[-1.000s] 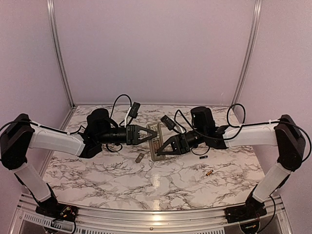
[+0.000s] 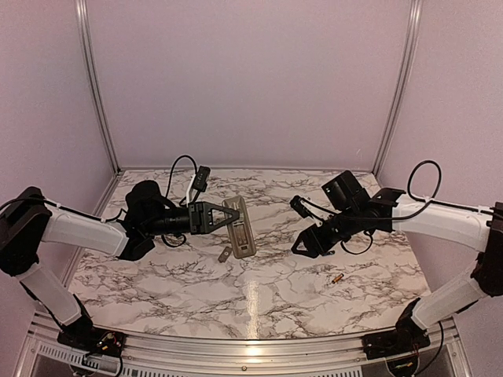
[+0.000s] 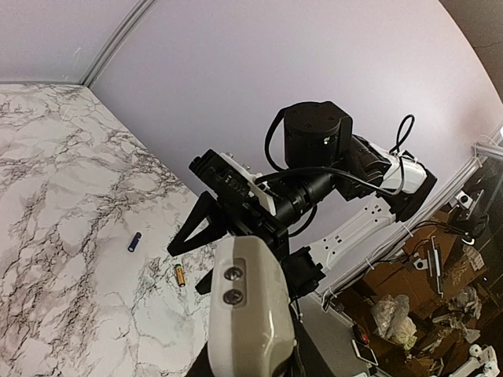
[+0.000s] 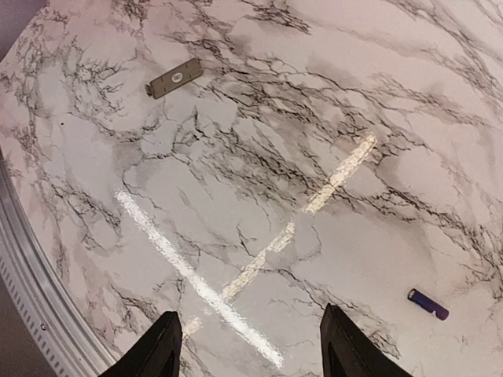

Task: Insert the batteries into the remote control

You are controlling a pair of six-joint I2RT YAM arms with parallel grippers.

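Note:
The remote control [image 2: 243, 236] hangs above the table in my left gripper [image 2: 228, 216], which is shut on it; in the left wrist view the remote's pale body [image 3: 249, 314] fills the bottom middle. My right gripper [image 2: 306, 239] is apart to the right, open, its fingertips empty in the right wrist view. A small grey piece, apparently the battery cover [image 4: 174, 78], lies on the marble. A purple battery [image 4: 427, 303] and an orange battery [image 2: 338, 278] lie on the table's right side.
The marble table [image 2: 157, 298] is otherwise clear. Walls stand at the back and sides, and a metal rail [image 2: 244, 343] runs along the front edge.
My right gripper has drawn away from the remote to the right. The left gripper with the remote has shifted slightly left.

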